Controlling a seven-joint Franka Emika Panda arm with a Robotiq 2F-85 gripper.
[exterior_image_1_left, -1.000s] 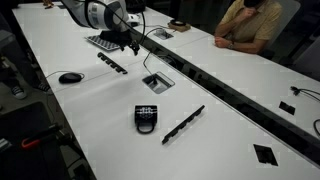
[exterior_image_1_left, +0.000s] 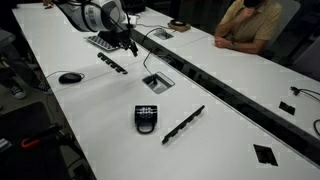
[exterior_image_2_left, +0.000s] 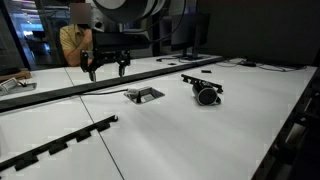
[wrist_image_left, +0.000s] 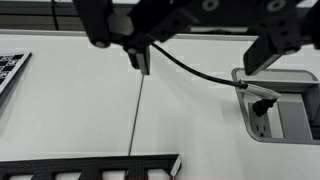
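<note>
My gripper (exterior_image_2_left: 107, 73) hangs over the white table with its fingers apart and nothing between them. In the wrist view the open gripper has bare tabletop and a black cable below it. That cable runs to a silver recessed socket box (wrist_image_left: 284, 74), where a plug sits. A black slotted strip (wrist_image_left: 85, 167) lies along the bottom of this view; the same strip (exterior_image_1_left: 112, 63) shows close to the arm in exterior view 1. Farther from the gripper stands a black mug (exterior_image_1_left: 146, 114) with pale markings, beside a second black strip (exterior_image_1_left: 183, 125).
A patterned board (exterior_image_1_left: 105, 40) lies under the arm. The black mouse (exterior_image_1_left: 70, 77) rests near the table's left edge. Across a dark gap runs another white table (exterior_image_1_left: 235, 70), where a person (exterior_image_1_left: 247, 24) sits. Around the mug the tabletop is largely clear.
The arm and gripper have shifted slightly in exterior view 1, with more of the arm showing at the left. The mug, strips and mouse have stayed in place.
</note>
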